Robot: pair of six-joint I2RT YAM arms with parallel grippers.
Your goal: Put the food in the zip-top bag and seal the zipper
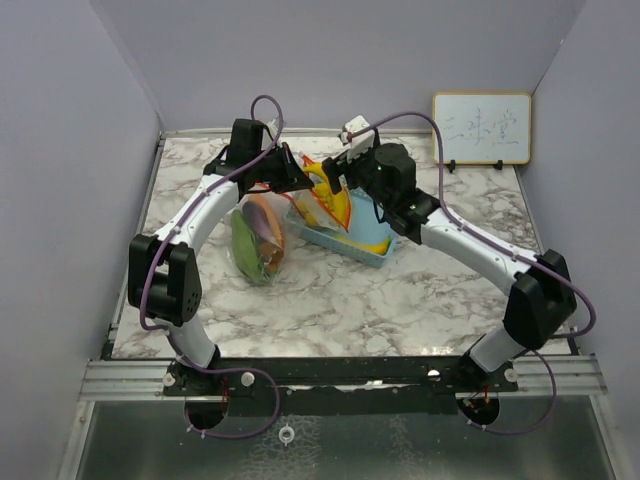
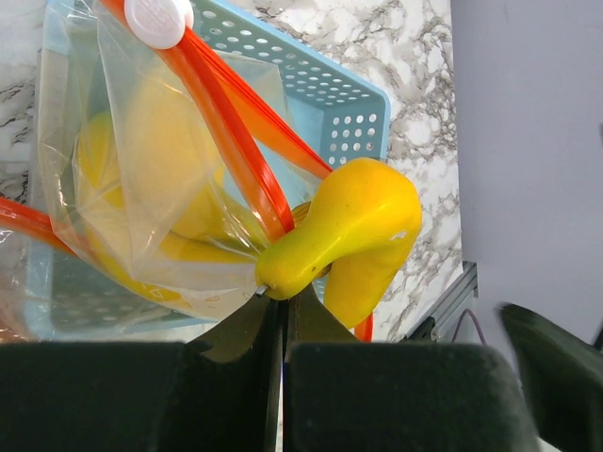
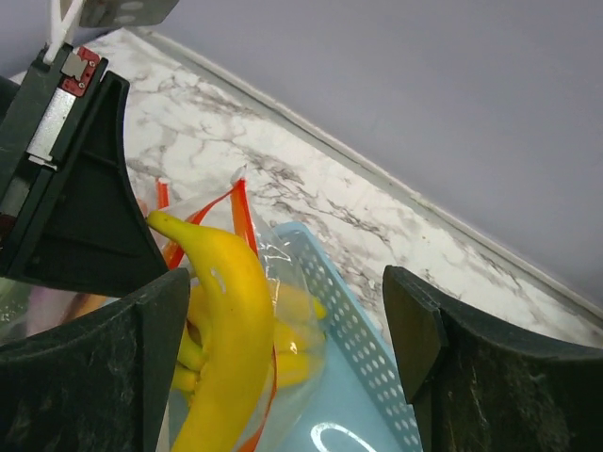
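Note:
A clear zip top bag [image 2: 141, 188] with orange bands holds several yellow pieces and leans over the blue basket [image 1: 338, 243]. My left gripper is shut on the tip of the large banana's stem. A large curved banana [image 3: 236, 330] lies across that mouth, partly over the orange band and close by the left fingertips. My right gripper stands open above it, the banana nearer its left finger and not clamped by the right gripper. Another yellow piece [image 1: 372, 245] rests in the basket. A round white piece [image 2: 158, 19] sits on the band.
Left of the basket lies another clear bag with a green item [image 1: 245, 245] and a brown-orange one [image 1: 268, 220]. A whiteboard [image 1: 482, 128] stands at the back right. Bare marble tabletop [image 1: 330, 310] stretches in front and to the right.

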